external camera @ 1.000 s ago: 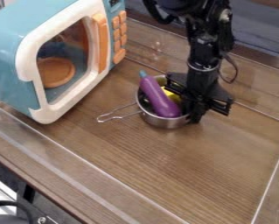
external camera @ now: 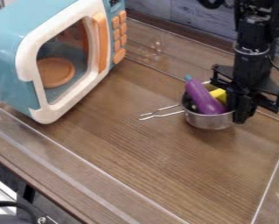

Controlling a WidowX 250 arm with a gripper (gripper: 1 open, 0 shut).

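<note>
A small steel pot [external camera: 209, 121] with a thin wire handle pointing left stands on the wooden table at the right. A purple eggplant [external camera: 201, 96] lies in it beside a yellow item [external camera: 219, 94], mostly hidden. The black gripper [external camera: 242, 103] is low at the pot's right rim, partly over it; its fingertips are dark and I cannot tell whether they are shut on the rim.
A toy microwave [external camera: 24, 61] in teal and white, with an open front showing an orange plate inside, fills the upper left. The table [external camera: 118, 166] is clear in the middle and front.
The pot, with the eggplant and yellow item in it, has moved to the right along with the gripper.
</note>
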